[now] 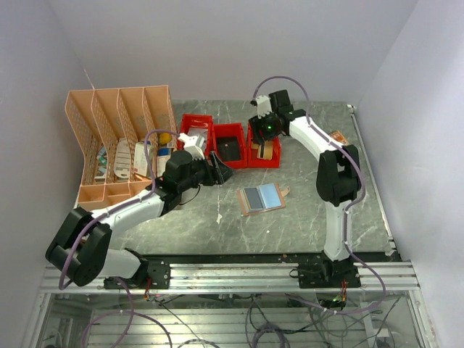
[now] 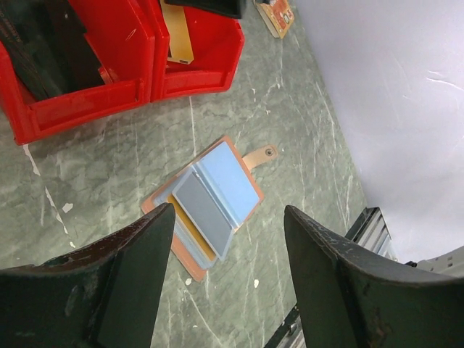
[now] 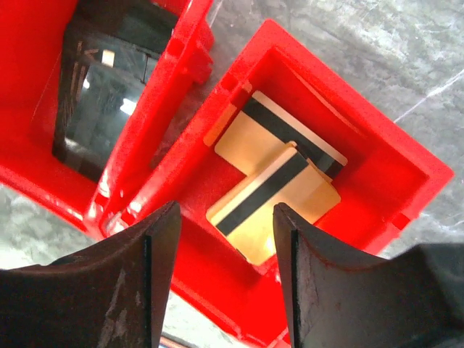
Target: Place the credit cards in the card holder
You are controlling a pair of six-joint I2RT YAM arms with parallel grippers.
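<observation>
My right gripper stands open over the right red bin (image 1: pixel 264 163), its fingers above tan cards (image 3: pixel 264 203) with black stripes. Two such cards lie in that bin. The open card holder (image 2: pixel 232 181), tan with grey and blue sleeves, lies flat on the table in front of the bins. My left gripper is open above the table left of the holder, with nothing between its fingers.
Two more red bins (image 1: pixel 229 127) sit to the left, beside a tan divided organizer (image 1: pixel 101 193). An orange item (image 2: pixel 277 14) lies at the back right. The front table is otherwise clear.
</observation>
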